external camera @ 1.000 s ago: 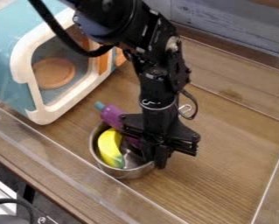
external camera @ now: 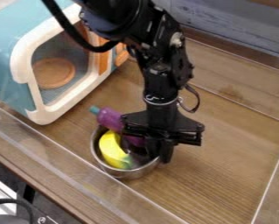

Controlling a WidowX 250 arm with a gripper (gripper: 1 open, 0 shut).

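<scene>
My black gripper (external camera: 156,143) hangs low over the right part of a steel bowl (external camera: 115,172); its fingertips are mostly hidden, so I cannot tell how they stand. In the bowl lie a yellow banana-like piece (external camera: 114,150) and a purple object (external camera: 108,117) with a blue-green tip, leaning up past the bowl's back rim and partly behind the gripper.
A light-blue toy oven (external camera: 13,52) with a white-framed opening and an orange disc inside stands at back left. The wooden surface (external camera: 229,166) to the right is clear. A clear ledge runs along the front left edge.
The gripper has shifted very slightly, and the banana-like piece looks a little shifted in the bowl. Otherwise little differs.
</scene>
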